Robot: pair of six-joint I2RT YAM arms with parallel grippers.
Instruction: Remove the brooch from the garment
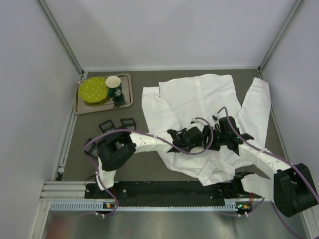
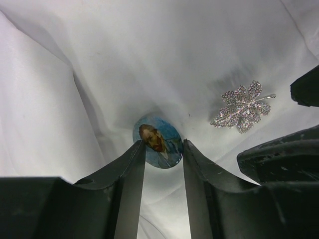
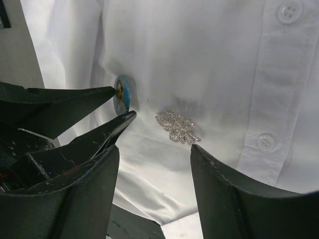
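Observation:
The garment is white cloth spread over the table. On it lies an oval picture brooch with a blue ground. My left gripper is open around that oval, one fingertip at each side; whether they touch it, I cannot tell. In the right wrist view the oval brooch shows its picture face at a slant near the left gripper's tips. A silvery leaf brooch rests flat on the cloth to the right of it. My right gripper stands open above the leaf, its fingers wide apart and nothing held.
White buttons run down a placket beside the leaf brooch. Both grippers are close together over the garment. A metal tray with a green dotted plate and a cup stands at the back left. Small black frames lie left of the cloth.

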